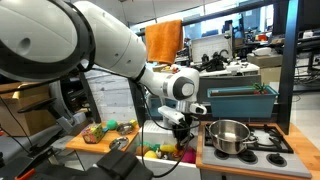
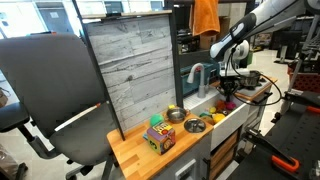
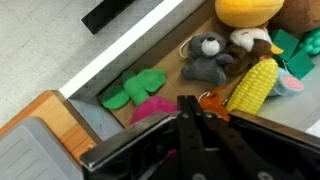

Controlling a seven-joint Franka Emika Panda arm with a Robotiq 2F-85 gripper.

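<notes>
My gripper (image 1: pixel 181 132) points down over an open white drawer (image 1: pixel 160 170) holding several toys. In the wrist view its dark fingers (image 3: pixel 195 125) are close together, and nothing shows between them. Beside them lie a pink cloth-like thing (image 3: pixel 152 108), a green plush toy (image 3: pixel 135 88) and a grey plush animal (image 3: pixel 206 62). A yellow corn toy (image 3: pixel 254 86) and an orange item (image 3: pixel 213 104) are on the other side. The gripper hides part of the drawer; whether its tips touch a toy is unclear.
A steel pot (image 1: pixel 230 135) and the stove (image 1: pixel 262 150) stand on the counter right of the drawer. Left are small bowls (image 1: pixel 124 129) and a colourful box (image 1: pixel 94 133) on a wooden surface. A blue-green basin (image 1: pixel 240 106) is behind. The drawer wall (image 3: pixel 125 50) is close to the gripper.
</notes>
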